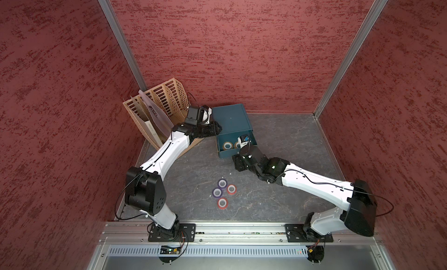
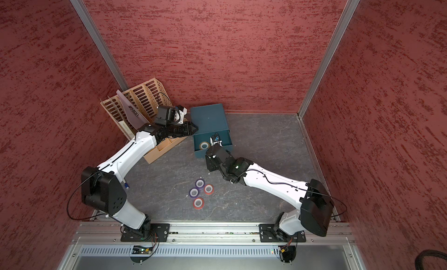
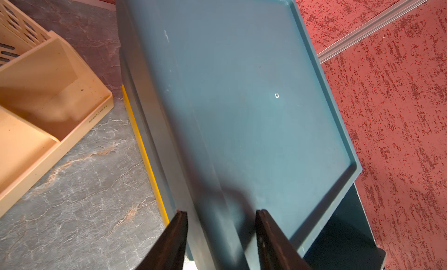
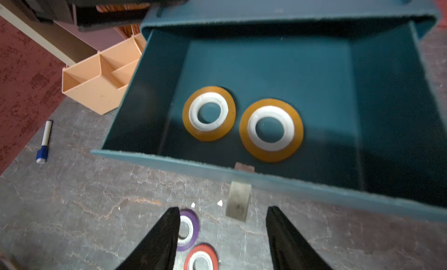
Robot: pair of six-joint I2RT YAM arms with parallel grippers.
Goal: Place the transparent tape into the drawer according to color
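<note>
The blue-green cabinet (image 1: 230,117) has its drawer (image 4: 139,158) pulled out. Two yellow-brown tape rolls, one on the left (image 4: 188,115) and one on the right (image 4: 295,132), lie flat inside it. On the table in front are two purple rolls (image 1: 217,196) and two red rolls (image 1: 222,207). At the cabinet's left top edge, my left gripper has its fingers apart with that edge between them; whether they press on it is unclear. My right gripper is partly open before the drawer front. In its view the pale pull tab (image 4: 238,202) appears between the fingers.
A wooden organiser (image 1: 174,95) holding files stands left of the cabinet, close to my left arm. A marker with a blue cap (image 4: 42,151) lies at the left. The table right of the cabinet is clear.
</note>
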